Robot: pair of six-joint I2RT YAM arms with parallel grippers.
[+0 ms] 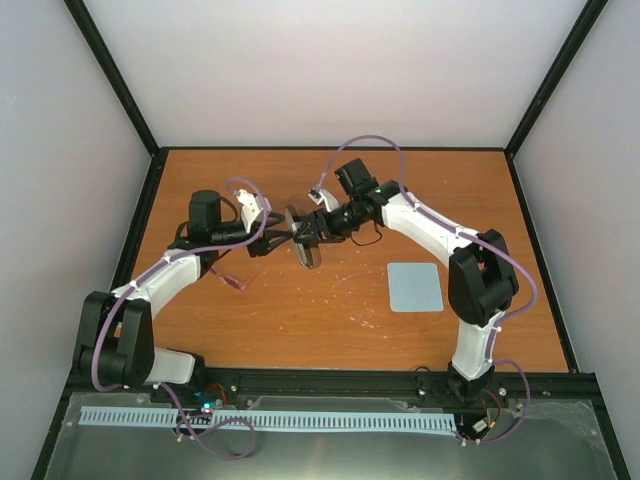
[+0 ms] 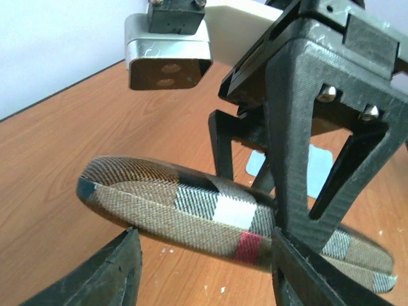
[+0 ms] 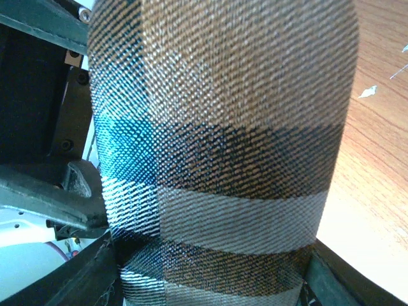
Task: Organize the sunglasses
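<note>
A plaid fabric glasses case, also filling the right wrist view (image 3: 223,159), is held in the air at the centre, with my right gripper (image 1: 310,228) shut on it. My left gripper (image 1: 280,230) is part open at the case's near side, its two fingertips in front of it in the left wrist view; whether they touch it is unclear. Pink sunglasses (image 1: 236,280) lie on the table below the left arm, partly hidden.
A light blue square cloth or pad (image 1: 414,287) lies on the wooden table (image 1: 330,330) right of centre. The front middle of the table is clear. Walls border the back and sides.
</note>
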